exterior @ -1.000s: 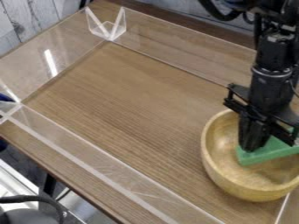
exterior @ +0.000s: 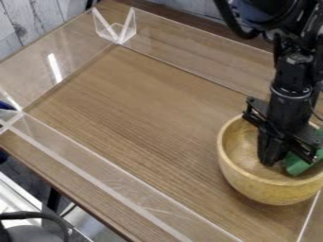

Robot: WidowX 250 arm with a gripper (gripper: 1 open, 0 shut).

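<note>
My black gripper point(exterior: 275, 142) reaches down from the top right into a wooden bowl point(exterior: 259, 184) at the right of the table. A green object point(exterior: 300, 163) lies in the bowl at its right side, just beside and partly behind the fingers. The fingertips look close together, with nothing clearly visible between them.
The wooden table point(exterior: 139, 113) is clear to the left and middle. Clear plastic edging runs along its borders, with a clear bracket point(exterior: 115, 28) at the back left. A black part point(exterior: 25, 227) sits beyond the front left edge.
The green object has shifted right, partly out of sight behind my gripper. The bowl has moved slightly, and my gripper is a little lower.
</note>
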